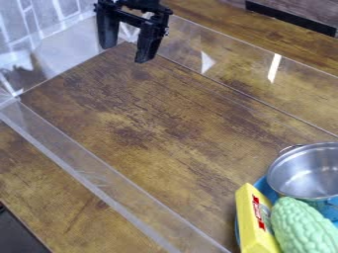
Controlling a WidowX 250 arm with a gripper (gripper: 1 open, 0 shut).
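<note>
My black gripper (pixel 128 40) hangs at the top left of the camera view, over the far left corner of the wooden surface (pixel 158 128). Its two dark fingers point down and stand apart, with nothing seen between them.
Clear plastic walls (pixel 93 183) border the bare middle area. At the lower right sit a metal pot (pixel 305 173), a yellow box (pixel 254 222) and a pale green bumpy object (pixel 303 229), on or in something blue. A dark strip (pixel 297 10) lies at the top right.
</note>
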